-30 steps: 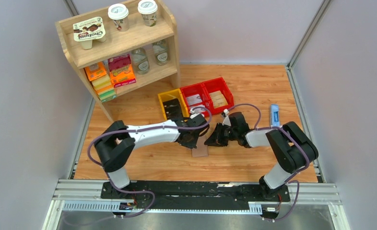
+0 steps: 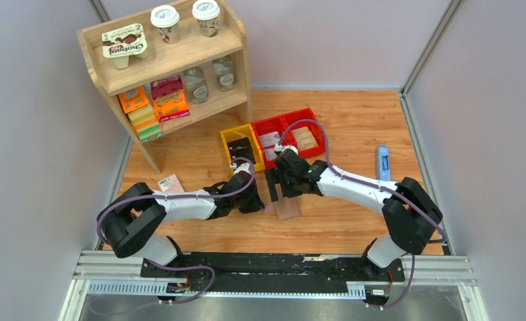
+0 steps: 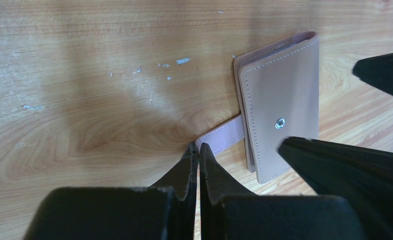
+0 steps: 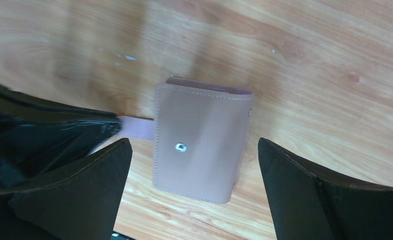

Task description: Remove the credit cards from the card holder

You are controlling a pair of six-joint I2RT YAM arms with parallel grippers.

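A closed-up tan-pink card holder [image 3: 279,100] lies flat on the wooden table, its silver snap facing up. From its left edge sticks out a lilac strap [image 3: 223,136]; my left gripper is shut on the end of that strap. The right gripper stands open above the holder [image 4: 202,145], one finger on each side of it in the right wrist view, not touching as far as I can tell. Any cards inside are hidden by the cover.
Behind the arms stand a yellow tray [image 2: 227,136] and red trays [image 2: 309,113] holding small items. A wooden shelf [image 2: 227,45] fills the back left. At the right lies a blue box [image 2: 383,162]; a pale packet [image 2: 170,184] lies to the left.
My right gripper has moved up and left over the holder. The left gripper, still on the strap, has shifted left in the top view.
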